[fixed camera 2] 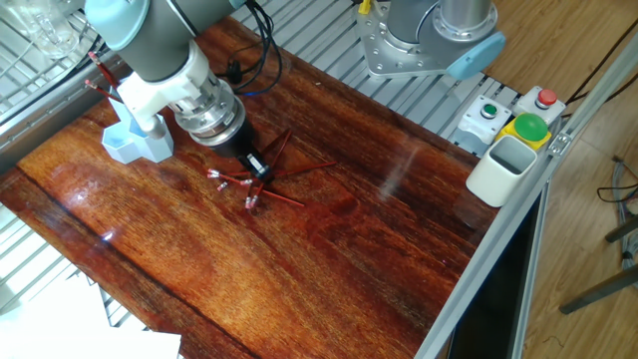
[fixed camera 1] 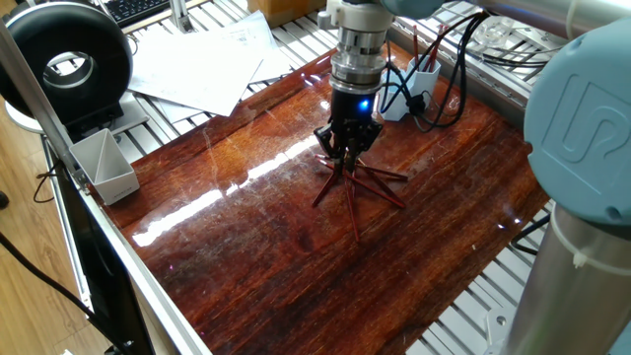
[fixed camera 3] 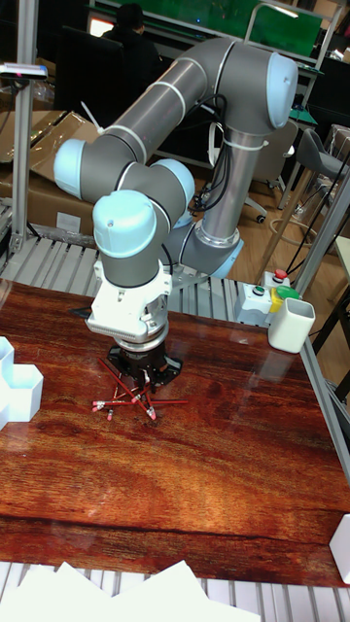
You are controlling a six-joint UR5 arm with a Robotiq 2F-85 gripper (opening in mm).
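Observation:
Several thin red sticks (fixed camera 1: 380, 187) lie crossed in a loose pile on the wooden board, some with pale, shiny ends (fixed camera 2: 251, 201). My gripper (fixed camera 1: 347, 170) points down right over the middle of the pile, its fingertips among the sticks. In exterior view 3 the black gripper (fixed camera 3: 142, 386) covers part of the crossing point. Whether its fingers are apart or closed, and whether a stick is between them, does not show clearly. A pale blue-white holder of joined cups (fixed camera 2: 137, 140) stands at the board's edge with a few red sticks upright in it.
A white square cup (fixed camera 2: 501, 170) stands at the board's opposite side, near the button boxes (fixed camera 2: 528, 128). An open white box (fixed camera 1: 105, 166) sits at another edge. Black cables (fixed camera 1: 461, 74) hang by the holder. Much of the board (fixed camera 1: 266, 266) is bare.

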